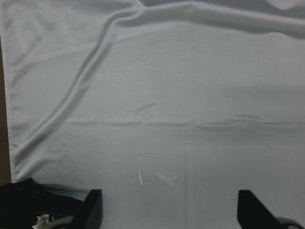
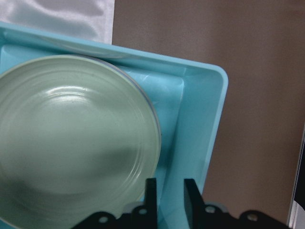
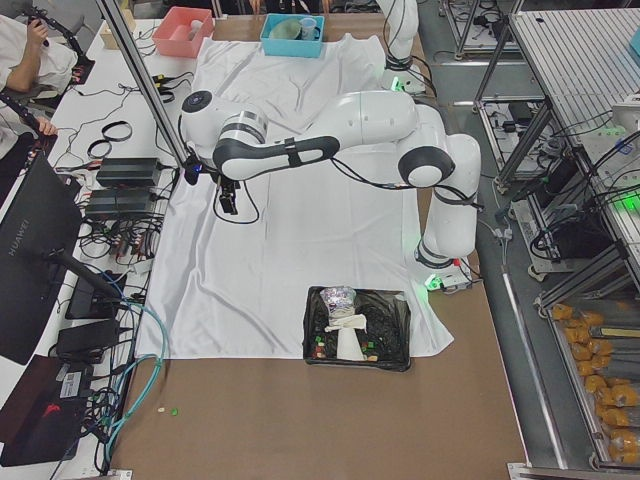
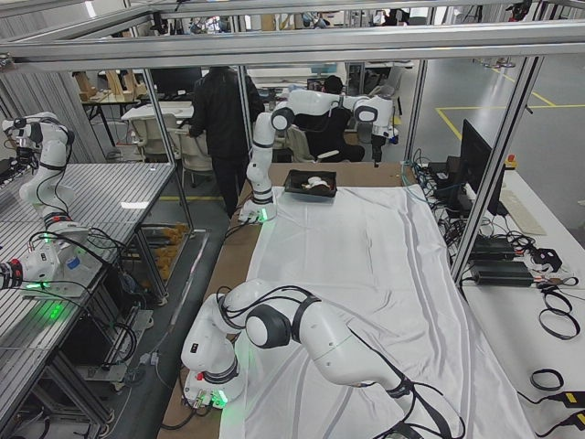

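Observation:
In the right wrist view, a pale green plate (image 2: pixel 71 133) lies inside a light blue bin (image 2: pixel 195 109), with my right gripper open over the bin's edge beside it. The same bin (image 3: pixel 292 45) sits at the far end of the table in the left camera view, a cup (image 3: pixel 308 30) in it. My left gripper is open above the bare white cloth (image 1: pixel 200 81), nothing between its fingers.
A black tray (image 3: pixel 385 330) with a bag and white items lies at the near end of the cloth. A pink bin (image 3: pixel 185 30) stands at the back left. The cloth's middle is clear.

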